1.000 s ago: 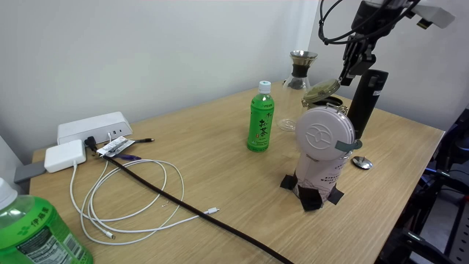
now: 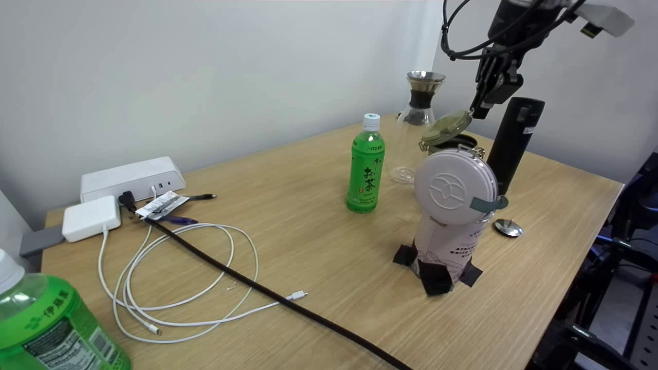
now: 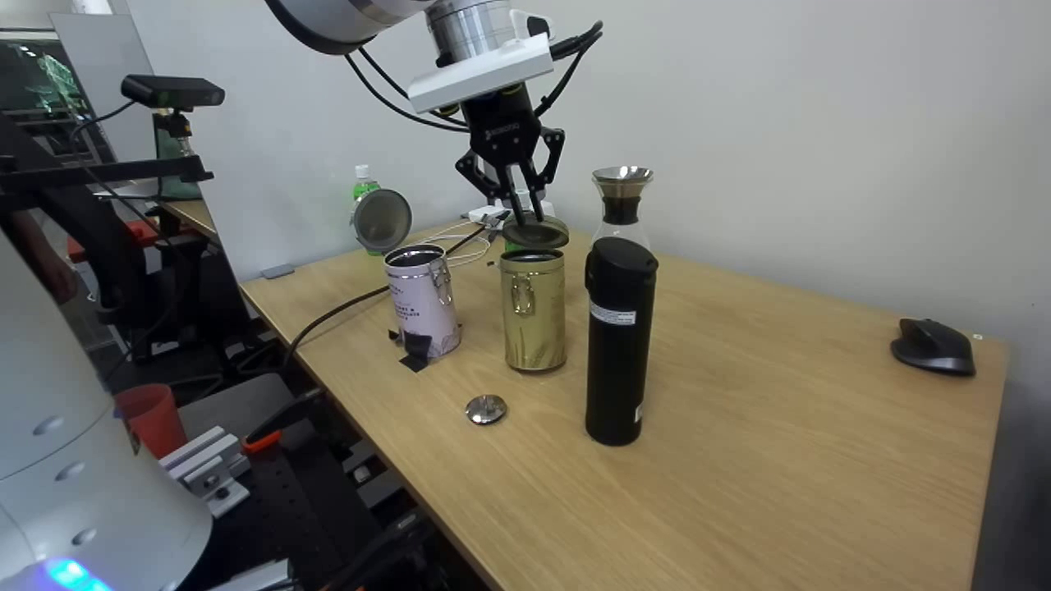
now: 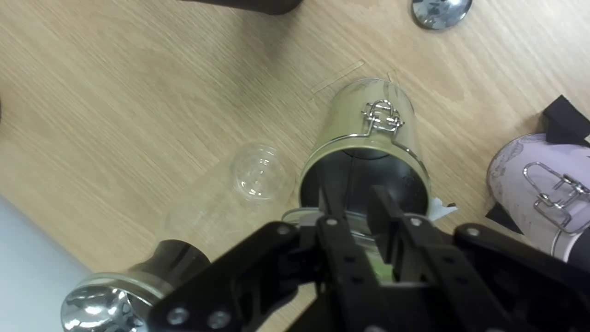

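Note:
A gold-green canister (image 3: 533,315) stands on the table, its hinged lid (image 2: 448,127) raised and tilted above the dark opening. My gripper (image 2: 479,113) is at the lid's raised edge. In the wrist view the fingers (image 4: 380,213) reach over the canister mouth with a narrow gap between them, and the lid lies partly behind them. The gripper is shut on the lid's edge; the exact contact is hard to see. Beside it, a pink canister (image 2: 453,246) stands with its lid (image 3: 382,220) swung open, black tape around its base.
A black bottle (image 3: 618,345) and a glass carafe (image 2: 414,135) stand close to the green canister. Nearby are a small metal lid (image 3: 485,409) and a green tea bottle (image 2: 365,169). Cables (image 2: 247,280) cross the left side in exterior view 1. Table space beyond the black bottle is free except for a black computer mouse.
In exterior view 1, my gripper has shifted slightly left. The green canister's lid and rim have moved slightly left with it. The pink canister has not moved.

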